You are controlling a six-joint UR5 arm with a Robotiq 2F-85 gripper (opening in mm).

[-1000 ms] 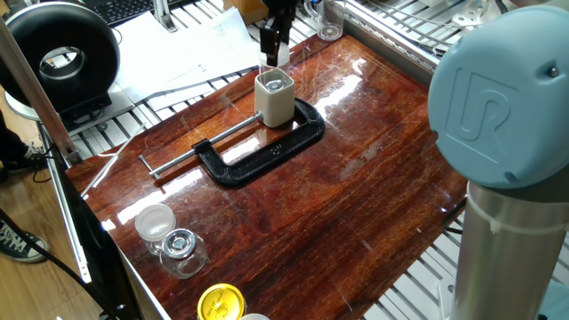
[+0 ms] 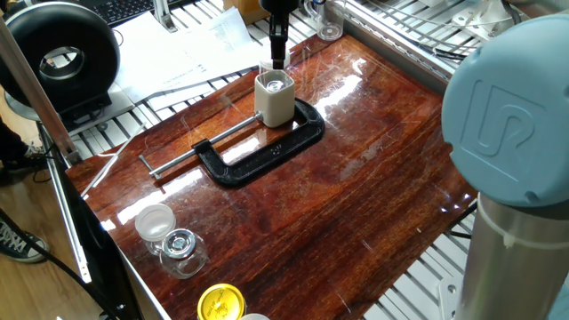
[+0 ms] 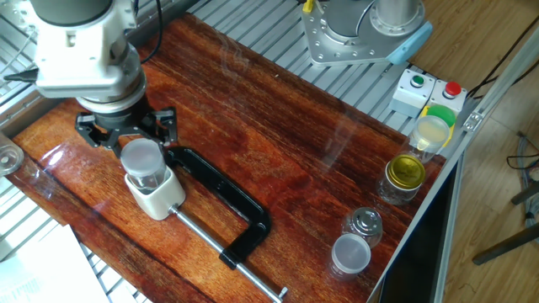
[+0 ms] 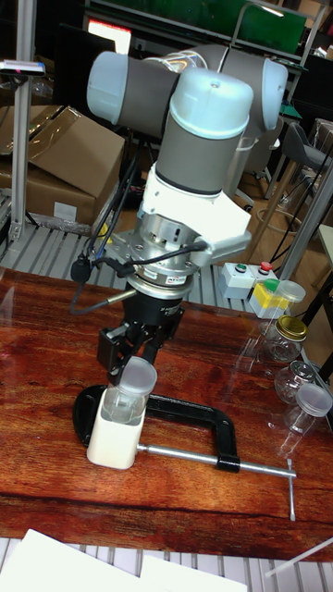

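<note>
A clear jar with a frosted white lid (image 4: 138,376) stands in the cream block holder (image 4: 116,441), its lid uppermost. My gripper (image 4: 131,359) is just above and beside that lid, fingers spread apart, and looks open. In exterior view 2 its black fingers (image 3: 168,123) show on both sides behind the lid; whether either touches the jar cannot be told. The holder is gripped by a black C-clamp (image 3: 221,189) lying on the brown wooden board (image 3: 278,126). Exterior view 1 shows only a dark finger (image 2: 278,53) over the holder.
Several jars line one end of the board: two white-lidded (image 3: 350,254), one silver-lidded (image 3: 365,222), one gold-lidded (image 3: 405,172). The clamp's long screw (image 3: 227,249) extends toward the board's edge. Button boxes (image 3: 413,91) stand off the board. Its middle is clear.
In exterior view 1 the dark finger has shifted slightly right and lower over the holder. The blue arm joint has moved right. Holder, clamp and other jars stay put.
</note>
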